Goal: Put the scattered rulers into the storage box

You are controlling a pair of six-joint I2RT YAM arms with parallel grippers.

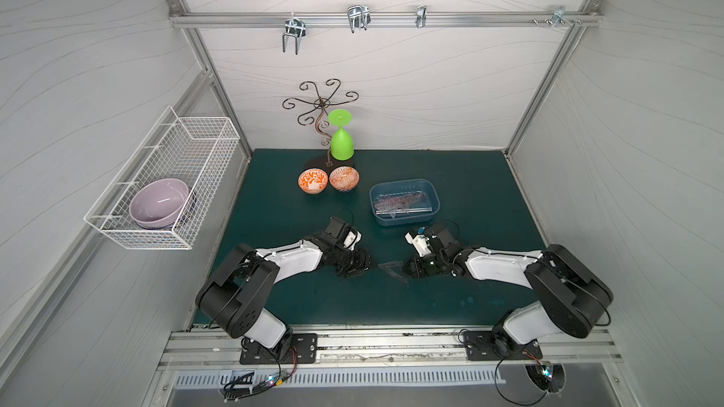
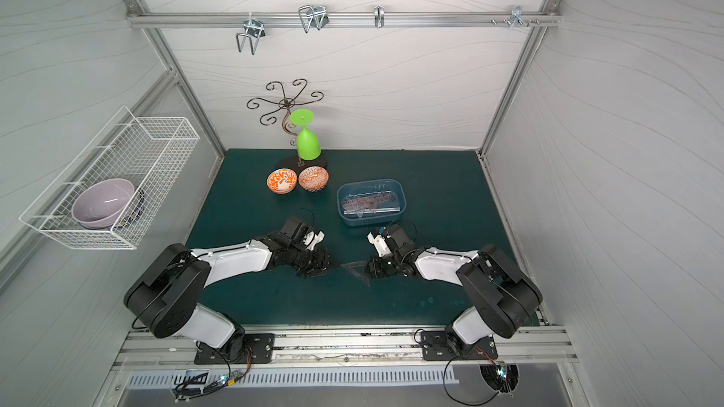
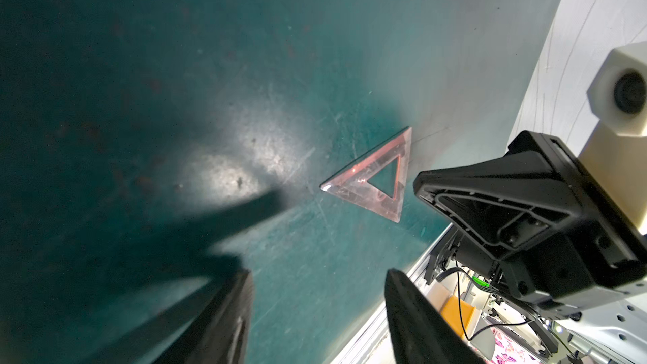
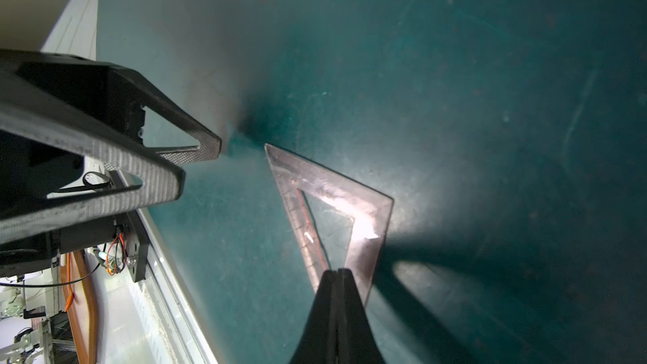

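Observation:
A clear triangular ruler [image 1: 391,268] lies flat on the green table between my two grippers. In the left wrist view the ruler [image 3: 350,192] is ahead of my left gripper, whose fingers stand wide apart with nothing between them. My right gripper is shut, its tips overlapping the near end of the ruler [image 4: 372,229] in the right wrist view; I cannot tell if they touch it, and nothing shows between them. Behind the grippers, the blue storage box [image 1: 407,220] holds several clear rulers [image 1: 399,202].
Two orange patterned bowls [image 1: 313,181] stand left of the box, with a green goblet [image 1: 342,143] and a scrolled metal stand [image 1: 322,105] behind. A wire basket [image 1: 207,152] with a lilac bowl [image 1: 159,203] hangs on the left wall. Table at far right is clear.

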